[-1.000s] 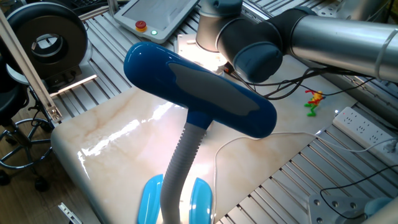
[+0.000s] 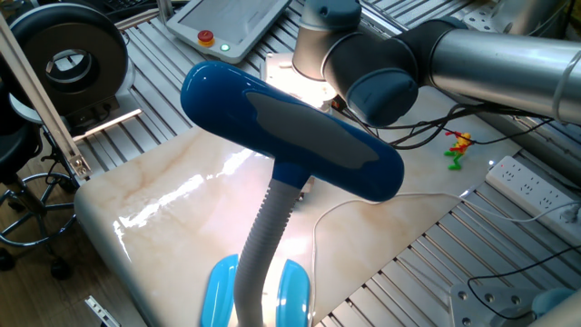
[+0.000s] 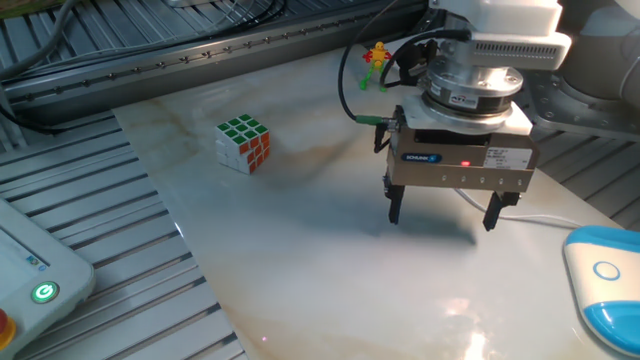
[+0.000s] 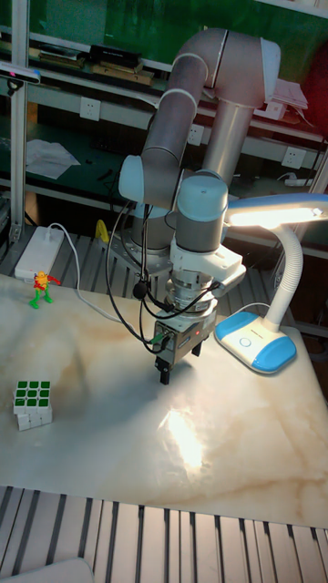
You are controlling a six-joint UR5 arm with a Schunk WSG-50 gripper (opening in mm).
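In exterior view 2 my gripper point(image 3: 442, 220) points downward above the pale marbled board point(image 3: 330, 290), its two black fingers spread wide and nothing between them. The same gripper point(image 4: 180, 369) hangs left of the lamp's base in exterior view 3. A Rubik's cube point(image 3: 243, 144) with a green top and an orange side rests on the board, well apart from the fingers; its layers look slightly turned. Near the board's back edge stands a small red, yellow and green figure point(image 3: 376, 66). The lamp head hides the gripper in exterior view 1.
A blue and white desk lamp point(image 2: 290, 132) leans over the board, its base point(image 4: 256, 342) standing close to the gripper. Its white cord crosses the board to a power strip point(image 2: 536, 195). A control tablet point(image 2: 227, 23) lies beside the board. The board's front part is clear.
The arm's wrist joints have shifted slightly right and down in exterior view 1 since about a second ago. Lamp and figure have not moved.
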